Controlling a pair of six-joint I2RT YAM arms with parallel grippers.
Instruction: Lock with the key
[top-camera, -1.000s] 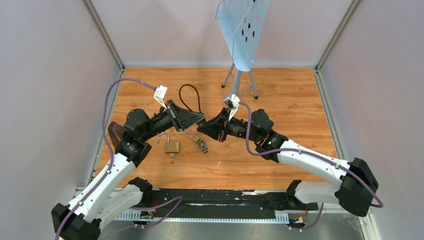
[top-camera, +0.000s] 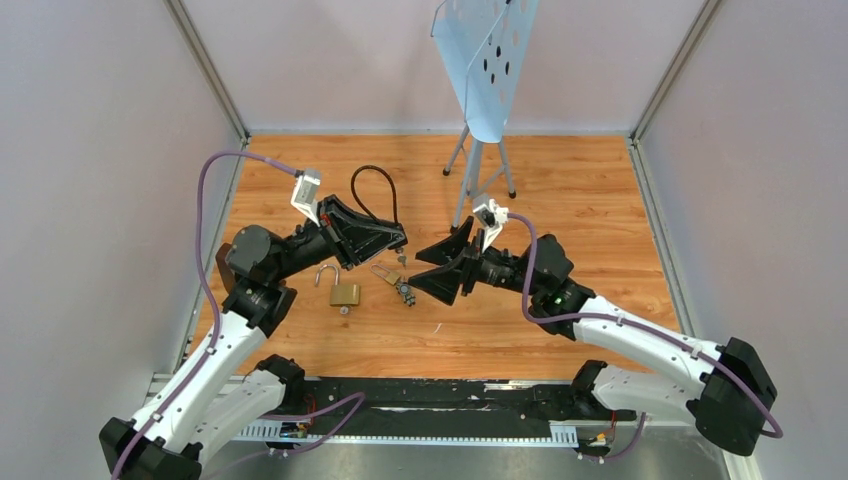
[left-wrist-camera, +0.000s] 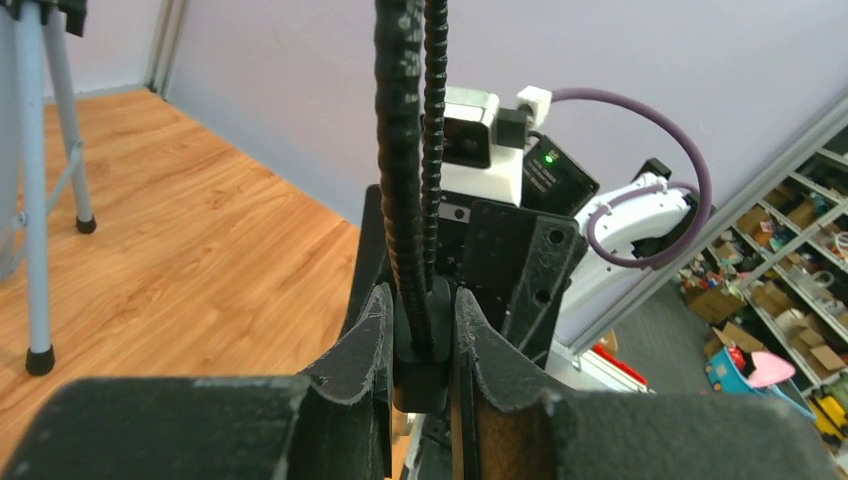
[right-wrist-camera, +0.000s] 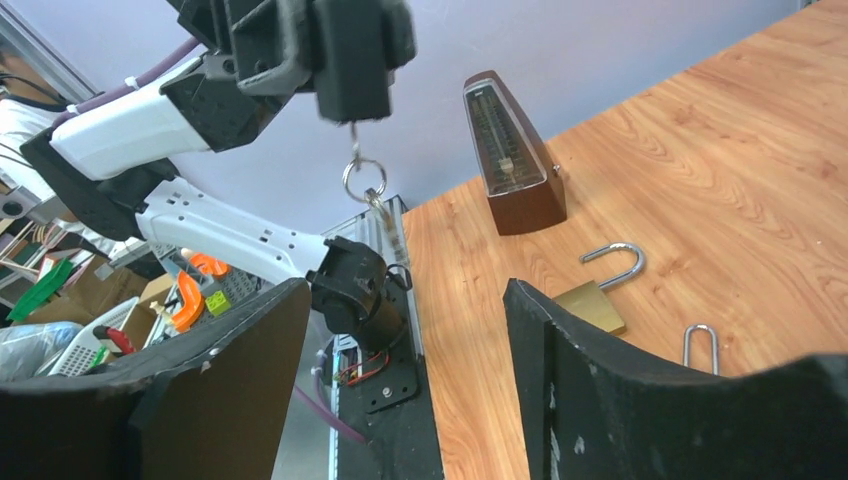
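Note:
My left gripper (top-camera: 398, 240) is up over the floor, shut on a black cable fob (left-wrist-camera: 420, 380) with a black corded loop (top-camera: 372, 170); a key (top-camera: 403, 261) on a ring (right-wrist-camera: 364, 178) dangles below it. My right gripper (top-camera: 420, 280) stands open to the right and slightly lower, empty. A brass padlock (top-camera: 345, 296) with raised open shackle lies on the wood, with a second padlock (top-camera: 388, 274) and a dark combination lock (top-camera: 405, 294) to its right.
A metronome (right-wrist-camera: 515, 170) stands at the left of the floor. A pale blue easel (top-camera: 485, 70) stands at the back. The floor's back right is clear.
My right gripper has backed away to the right and to the front from the hanging key, and its arm has shifted right. My left gripper has moved only slightly.

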